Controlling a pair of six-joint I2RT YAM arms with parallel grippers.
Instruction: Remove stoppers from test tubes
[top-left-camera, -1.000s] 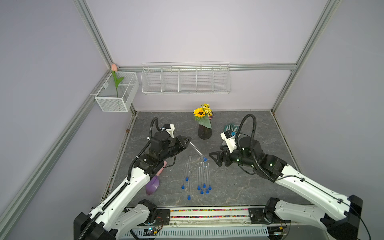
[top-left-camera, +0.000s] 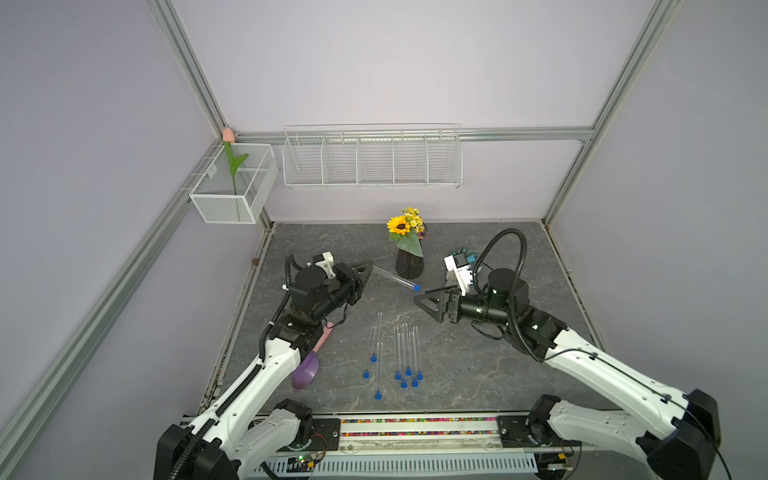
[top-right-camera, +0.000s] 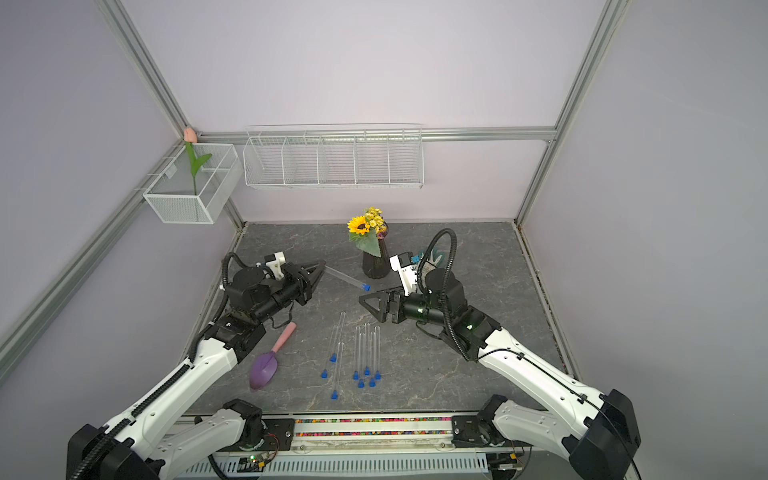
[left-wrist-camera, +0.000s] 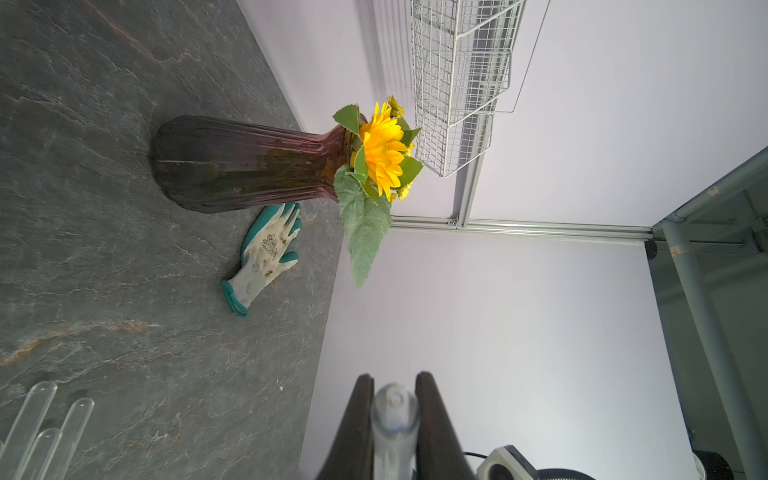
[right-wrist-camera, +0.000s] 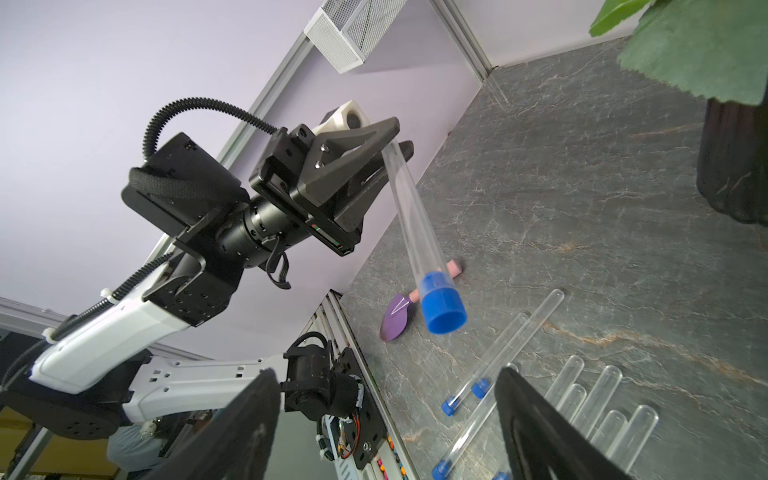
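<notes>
My left gripper (top-left-camera: 369, 269) is shut on the rounded end of a clear test tube (right-wrist-camera: 413, 214), held above the table. The tube's blue stopper (right-wrist-camera: 443, 310) points toward my right arm and tilts downward. Just right of that stopper, my right gripper (top-left-camera: 419, 305) stands open, nothing between its fingers; in the right wrist view its fingers (right-wrist-camera: 228, 436) are blurred at the bottom edge. In the left wrist view the tube's end (left-wrist-camera: 395, 408) shows between the fingers. Several stoppered test tubes (top-right-camera: 367, 352) lie on the table in front of both arms.
A dark vase (left-wrist-camera: 240, 164) with yellow flowers stands behind the grippers. A work glove (left-wrist-camera: 264, 257) lies to its right. A purple scoop (top-right-camera: 264, 368) lies near the left arm. Bare table (top-left-camera: 480, 368) shows at front right.
The left gripper has moved left and away, swinging the held tube to a flatter slant with its stopper raised. The right gripper came slightly left and up.
</notes>
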